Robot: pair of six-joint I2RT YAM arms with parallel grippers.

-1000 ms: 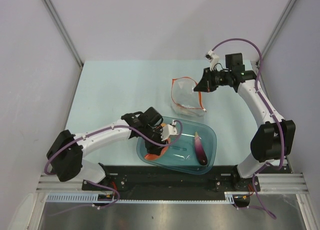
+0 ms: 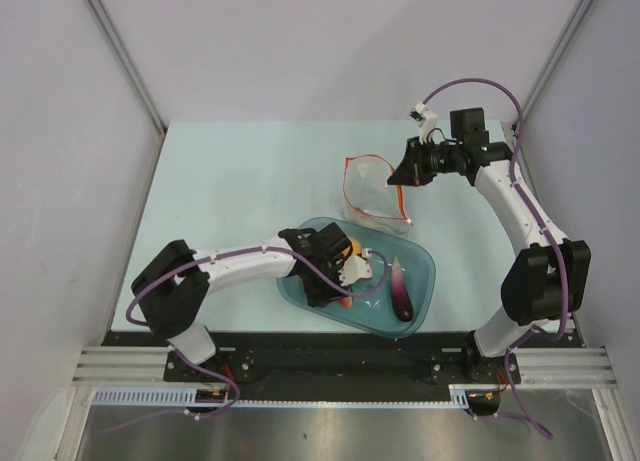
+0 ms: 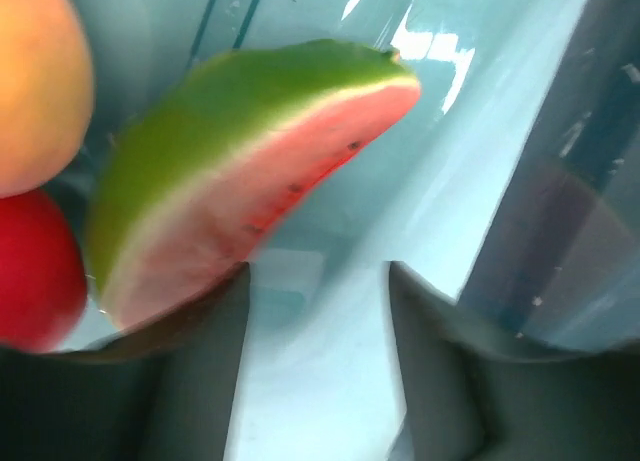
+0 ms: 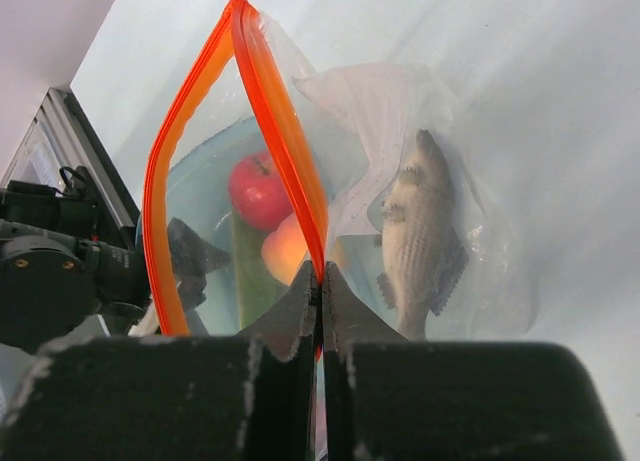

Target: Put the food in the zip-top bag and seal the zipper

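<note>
My left gripper hangs low in the blue tray (image 2: 390, 281), its fingertips apart by a watermelon slice (image 3: 250, 171), beside an orange fruit (image 3: 35, 81) and a red fruit (image 3: 30, 271). A purple eggplant (image 2: 400, 296) lies at the tray's right. The zip bag (image 2: 365, 191) stands open behind the tray, its orange zipper rim held by my shut right gripper. A fish (image 4: 420, 231) shows through the bag's plastic in the right wrist view.
The pale blue-green table (image 2: 220, 171) is clear at the back left. The dark table edge runs along the front, below the tray.
My left arm has moved to the right and slightly back over the tray. The tray has shifted slightly. The right arm and bag look unchanged.
</note>
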